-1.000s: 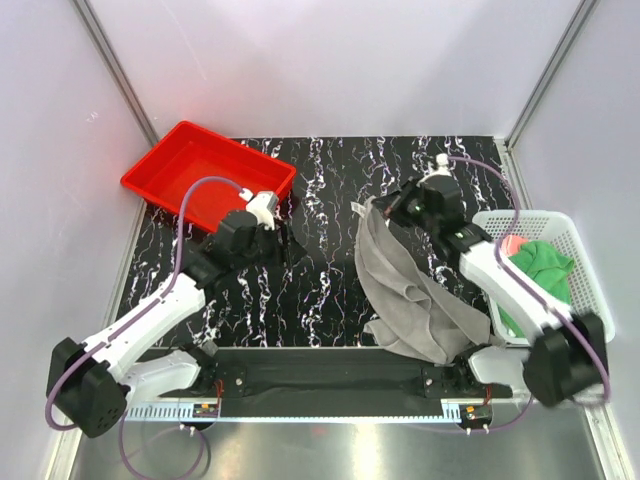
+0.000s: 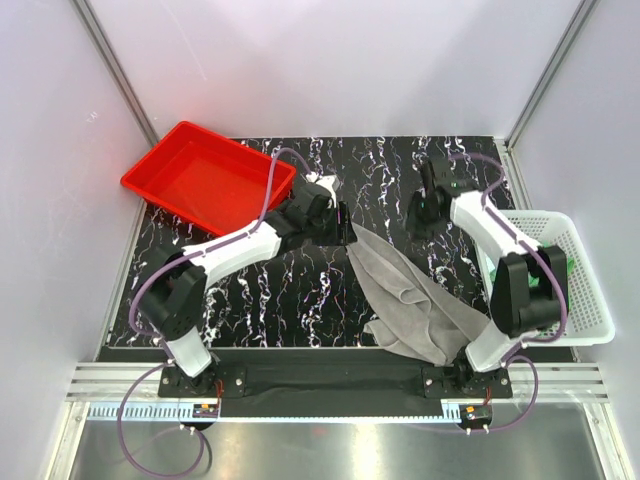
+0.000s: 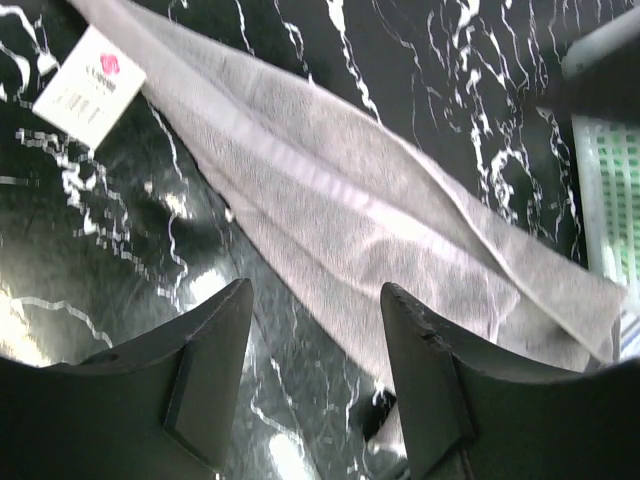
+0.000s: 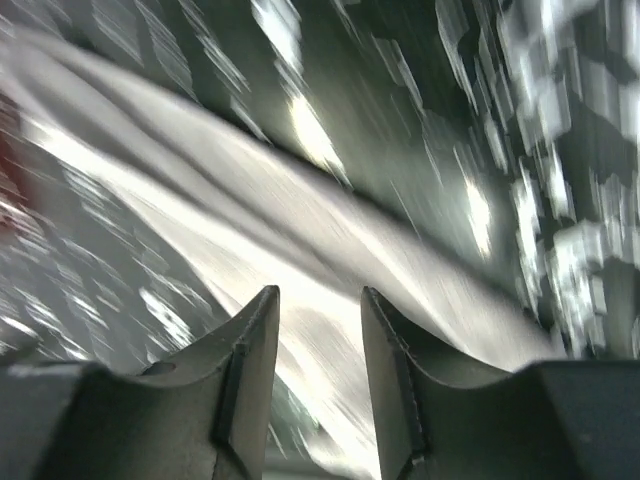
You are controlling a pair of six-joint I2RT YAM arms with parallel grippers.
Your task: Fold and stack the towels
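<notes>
A grey towel [image 2: 410, 300] lies spread and loosely folded in a long diagonal on the black marbled table, a white label [image 3: 88, 88] at its upper end. My left gripper [image 2: 342, 226] hangs over that upper end; in the left wrist view its open fingers [image 3: 200, 380] have the towel beyond them. My right gripper [image 2: 420, 220] is above the table right of the towel's top, blurred in the top view; the right wrist view shows it open [image 4: 320, 300] over the towel, with nothing visibly held.
A red empty bin [image 2: 175, 165] stands at the back left. A white basket [image 2: 590, 310] with green cloth sits on the right, mostly behind the right arm. Dark table is clear left of the towel and at the back centre.
My left arm has swung right over the towel's upper end. My right gripper has let go of that end, which now lies on the table, and has moved away from it.
</notes>
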